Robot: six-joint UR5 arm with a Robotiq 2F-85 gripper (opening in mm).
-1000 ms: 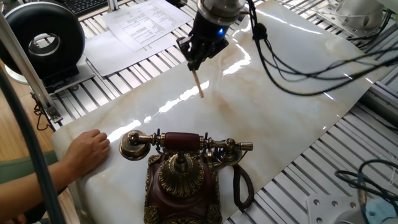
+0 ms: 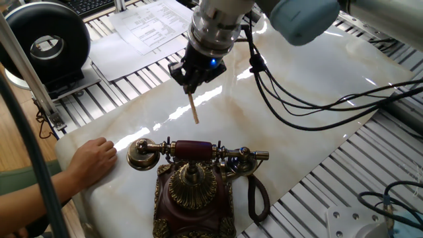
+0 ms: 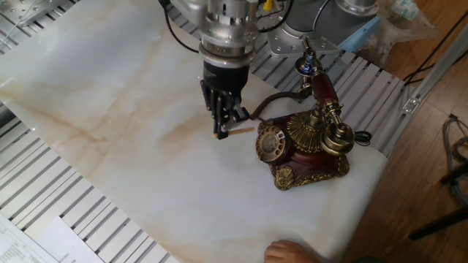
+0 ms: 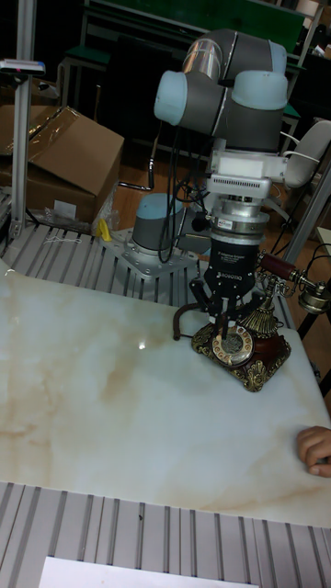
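A thin wooden stick [image 2: 193, 109] juts out from my gripper [image 2: 190, 88], whose fingers are shut on one end of it. In exterior view 2 the stick [image 3: 240, 132] points from the gripper [image 3: 221, 134] toward the dial side of an ornate dark-red and brass telephone [image 3: 307, 150], with its tip just short of the rotary dial [image 3: 271, 145]. Exterior view 3 has the gripper [image 4: 223, 328] in front of the telephone [image 4: 265, 355], overlapping it; the stick cannot be made out there. The handset [image 2: 193, 150] rests on its cradle.
A person's hand [image 2: 95, 160] lies on the marbled board [image 2: 297, 125] beside the telephone. Black cables [image 2: 297, 106] hang from the arm. Papers [image 2: 149, 30] and a black ring-shaped device [image 2: 46, 43] stand off the board. Much of the board is bare.
In exterior view 1 the gripper and stick have moved left and down the picture, closer to the telephone. The telephone and the hand stay in place.
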